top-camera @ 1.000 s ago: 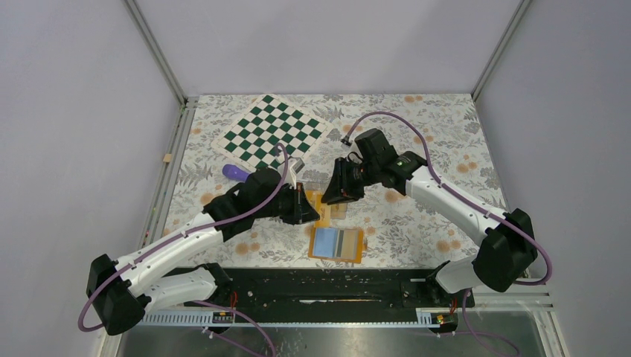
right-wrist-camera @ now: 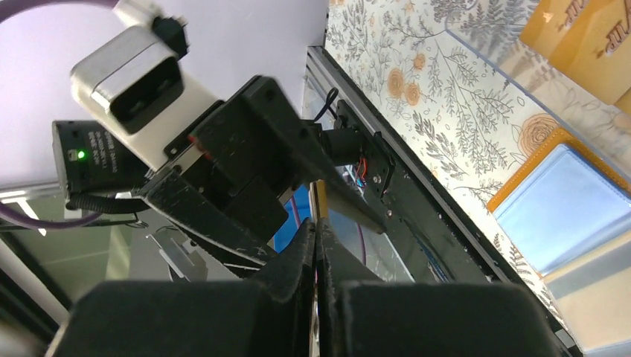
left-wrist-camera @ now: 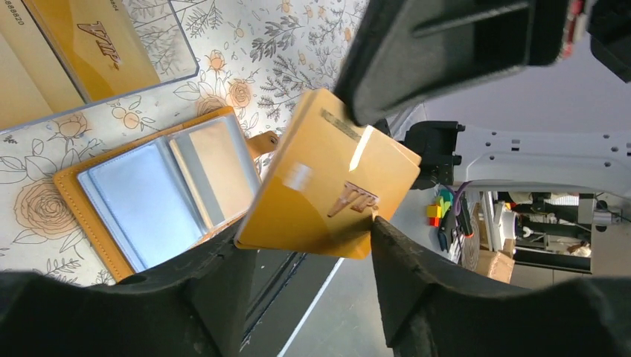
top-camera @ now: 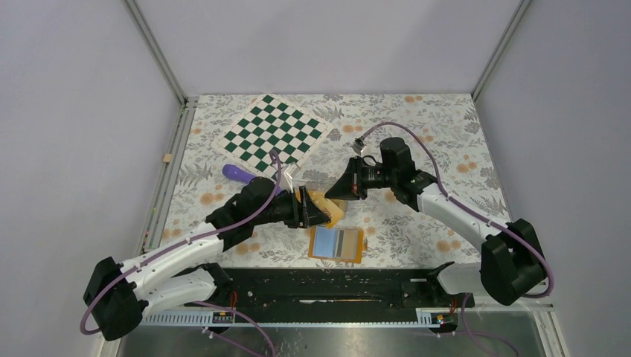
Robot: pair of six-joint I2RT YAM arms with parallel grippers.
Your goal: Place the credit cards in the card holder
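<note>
A yellow card stack point(left-wrist-camera: 320, 201) with a logo sits between the fingers of my left gripper, which looks open around it, the stack resting at the fingertips. My right gripper is shut, its tips just beside my left gripper, above the table; a thin yellow edge shows beyond them in the right wrist view. The card holder point(top-camera: 325, 242), a tan-edged wallet with blue and clear sleeves point(left-wrist-camera: 134, 201), lies open below. A clear tray point(left-wrist-camera: 178, 71) holds more yellow cards point(left-wrist-camera: 111, 52).
A green-and-white checkered board point(top-camera: 271, 134) lies at the back left, with a purple object point(top-camera: 236, 172) near it. The table point(top-camera: 439, 126) is clear at the back right. The front edge is just below the wallet.
My right gripper has shifted slightly right and down from a second ago. My left gripper has moved a little right, and the yellow stack in it now shows more clearly, tilted.
</note>
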